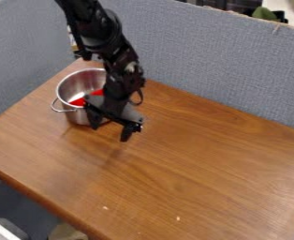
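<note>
My black gripper (112, 126) hangs low in the camera view, in front of the right side of a steel pot (71, 89) at the left of the table. Its fingers are apart, and I see nothing held between them. The pot has wire handles and something red (79, 101) inside, partly hidden behind my gripper and arm.
The wooden table (199, 159) is bare to the right and front. A grey padded wall (225, 56) runs along the back, with another at the left.
</note>
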